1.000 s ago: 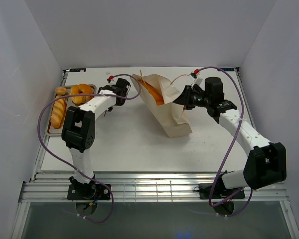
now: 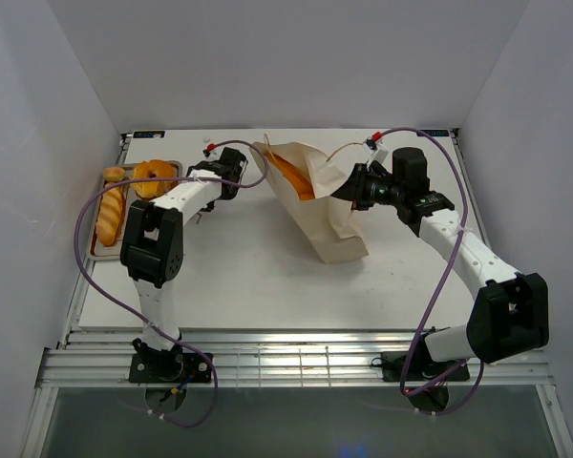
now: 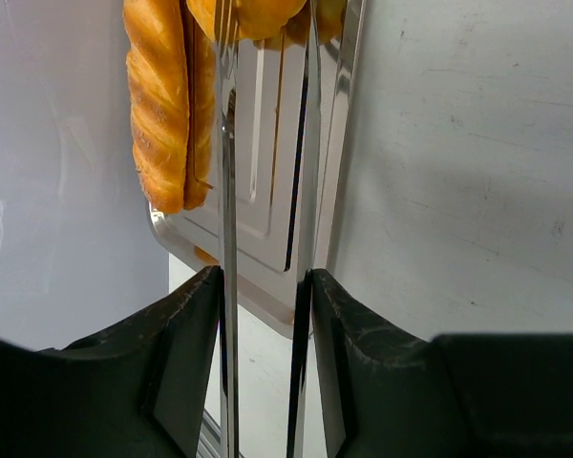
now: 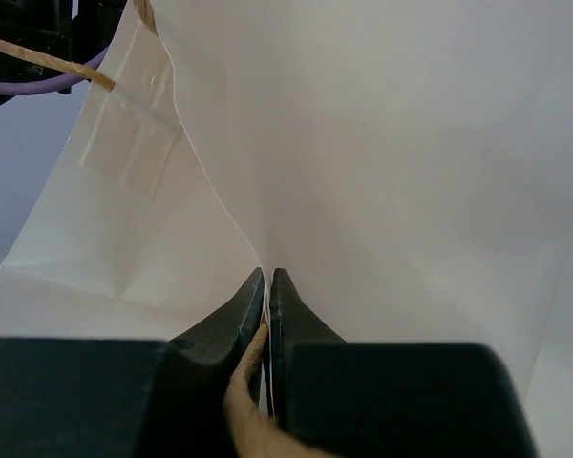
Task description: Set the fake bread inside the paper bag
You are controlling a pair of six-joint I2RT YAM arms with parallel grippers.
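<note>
A metal tray (image 2: 104, 250) at the left holds fake breads: a long loaf (image 2: 109, 215) (image 3: 158, 114), a round orange piece (image 2: 155, 179) (image 3: 253, 17) and a small bun (image 2: 114, 175). My left gripper holds metal tongs over the tray, the tongs' tips at the round piece, part open; whether they touch it I cannot tell. The paper bag (image 2: 323, 219) stands tilted in the middle with something orange (image 2: 296, 176) inside. My right gripper (image 2: 360, 181) is shut on the bag's rim, seen close in the right wrist view (image 4: 269, 274).
Bare white table (image 2: 239, 277) lies in front of the bag and left arm. Walls bound the table at the back and both sides, close beside the tray on the left.
The right arm and the bag look unchanged.
</note>
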